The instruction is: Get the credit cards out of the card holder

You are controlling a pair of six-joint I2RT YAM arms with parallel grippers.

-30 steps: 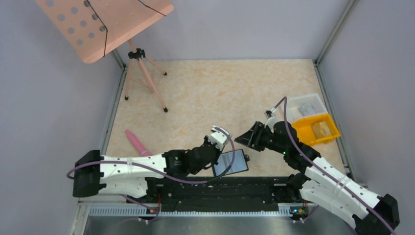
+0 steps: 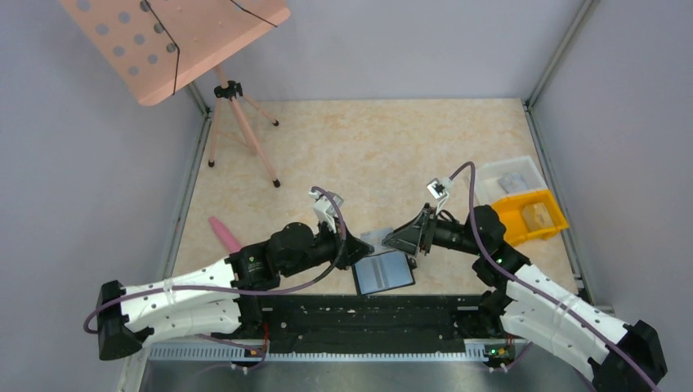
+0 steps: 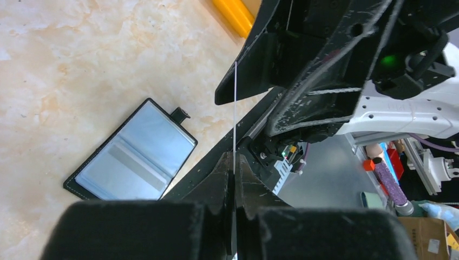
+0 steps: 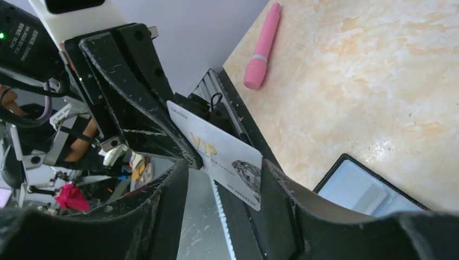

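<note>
My left gripper (image 2: 365,247) is shut on a white bank-style card (image 4: 219,151) with gold "VIP" lettering. In the left wrist view that card (image 3: 235,108) appears edge-on as a thin line rising from the fingertips. My right gripper (image 2: 388,242) faces it, part open; in the right wrist view the card's free end lies in line with the gap between its fingers. Whether they touch the card cannot be told. The black-edged card holder (image 2: 384,273) lies spread flat on the table below, its pale pockets up and its clasp tab (image 3: 179,115) to one side.
At the right stand a white bin (image 2: 489,178) and a yellow bin (image 2: 511,234), each with something inside. A pink stick-like object (image 2: 225,234) lies at left, near a pink tripod (image 2: 249,135). The table's middle and back are clear.
The left arm swung back left, bringing the card into view beside the holder. My right gripper moved slightly left, toward the card's free end. The holder has stayed put.
</note>
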